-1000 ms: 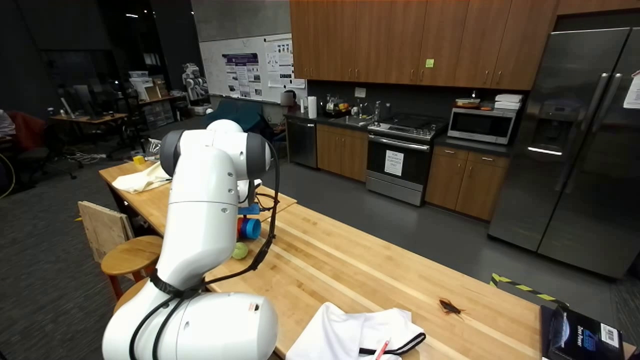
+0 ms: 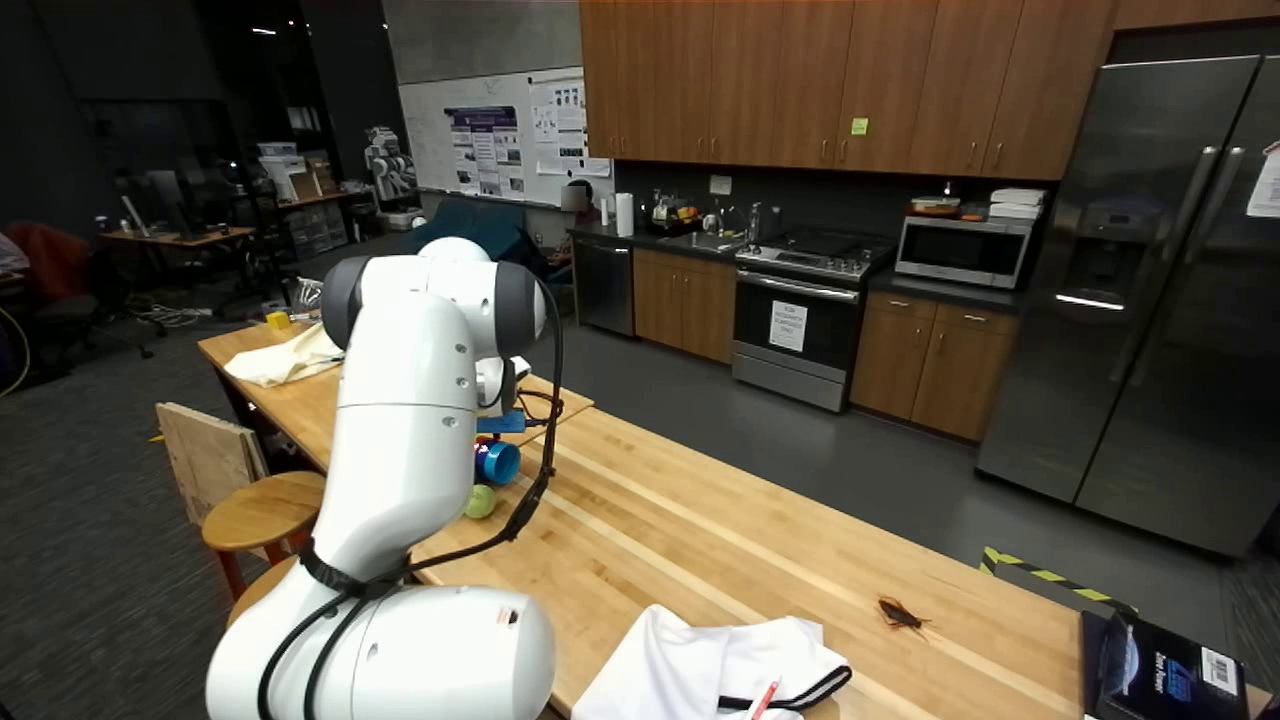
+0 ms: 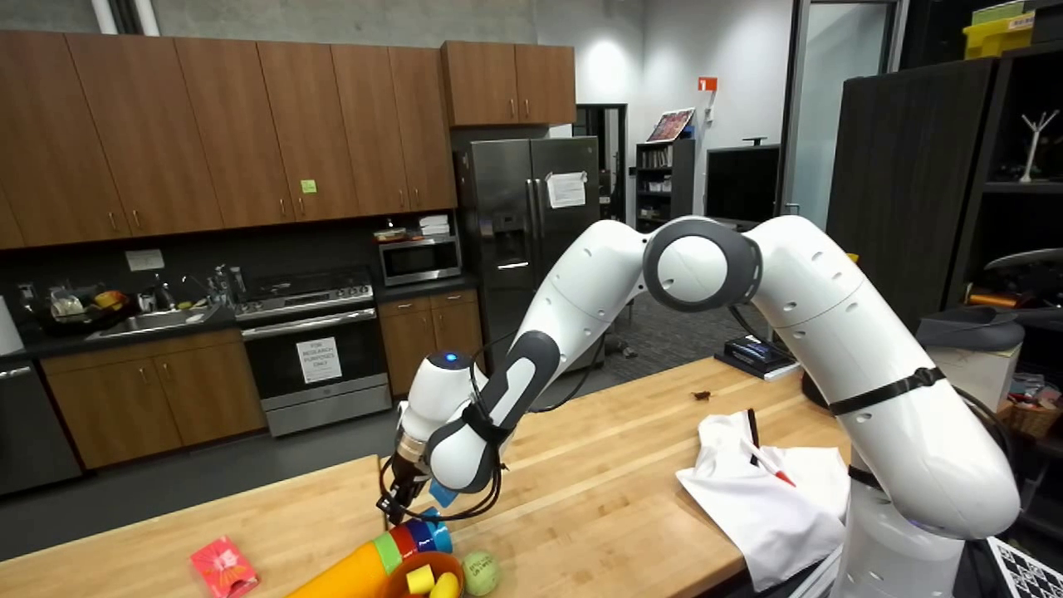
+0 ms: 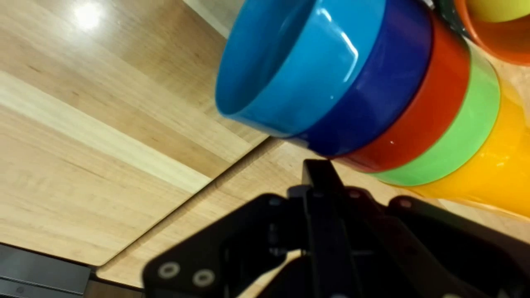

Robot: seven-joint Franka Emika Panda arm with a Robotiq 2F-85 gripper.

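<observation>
A row of nested cups lies on its side on the wooden table, with a light-blue cup (image 4: 303, 64) at the open end, then a dark-blue cup (image 4: 377, 84), a red one (image 4: 432, 99), a light-green one (image 4: 462, 124) and orange (image 4: 507, 154). My gripper is shut beside the stack's lower side in the wrist view, its black fingertips near the dark-blue and red cups. Nothing shows between the fingers. Whether the tips touch the cups I cannot tell. In exterior view 2 the stack's orange end (image 3: 349, 575) points toward the lower left.
Close to the stack are an orange bowl (image 3: 394, 582) holding yellow pieces and a green ball (image 3: 481, 573). A pink packet (image 3: 225, 567) lies to the left. White cloth (image 3: 767, 498) and a dark insect-like object (image 2: 900, 613) rest farther along the table, whose middle is clear.
The light-blue end of the stack has shifted slightly downward in exterior view 1, and more dark blue shows beside it. My arm's far end has moved slightly. The ball looks unmoved.
</observation>
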